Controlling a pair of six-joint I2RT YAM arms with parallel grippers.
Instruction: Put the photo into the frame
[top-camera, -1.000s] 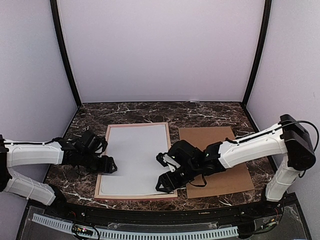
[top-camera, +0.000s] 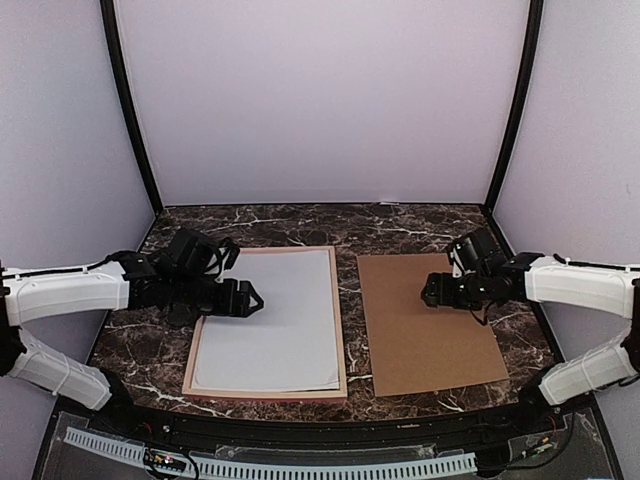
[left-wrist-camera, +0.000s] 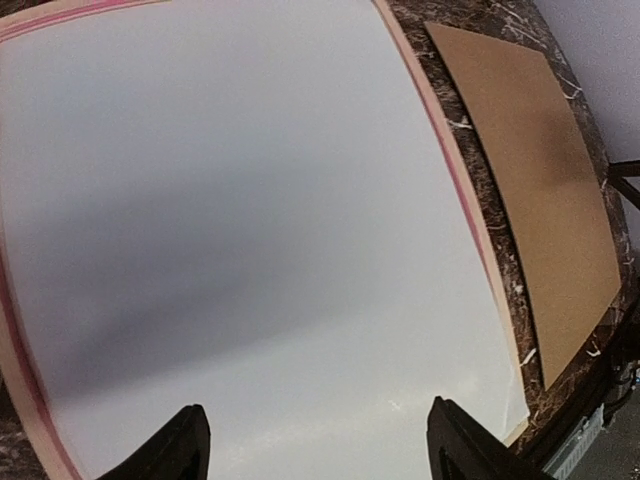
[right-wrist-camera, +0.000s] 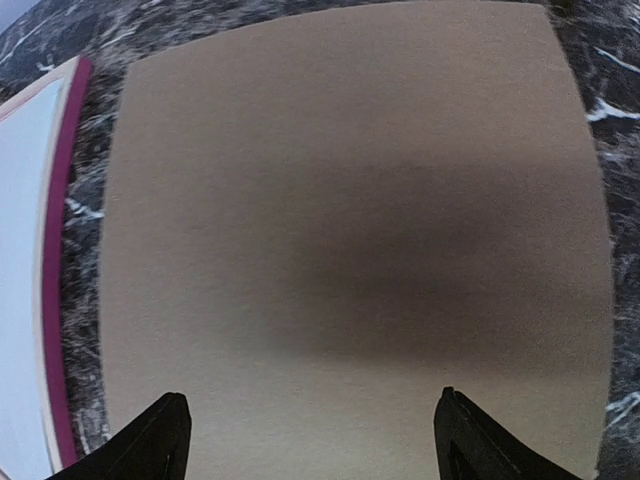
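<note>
A pink-edged frame (top-camera: 339, 320) lies at left on the marble table, filled by a white sheet (top-camera: 270, 340); its lower right corner reaches the edge in the left wrist view (left-wrist-camera: 280, 260). My left gripper (top-camera: 243, 300) hangs over the sheet's left half, fingers parted, with nothing seen between them. A brown board (top-camera: 430, 350) lies to the right of the frame. My right gripper (top-camera: 440, 292) is over that board, open and empty; in the right wrist view the board (right-wrist-camera: 350, 250) fills most of the picture.
Pale walls (top-camera: 320, 100) enclose the table at the back and sides. Bare marble (top-camera: 320, 220) runs behind both pieces and in a strip between them. A dark rail with a white slotted strip (top-camera: 270, 467) runs along the front.
My right gripper has moved right and back, from the frame's front right corner to over the brown board. My left gripper has moved up and right over the sheet.
</note>
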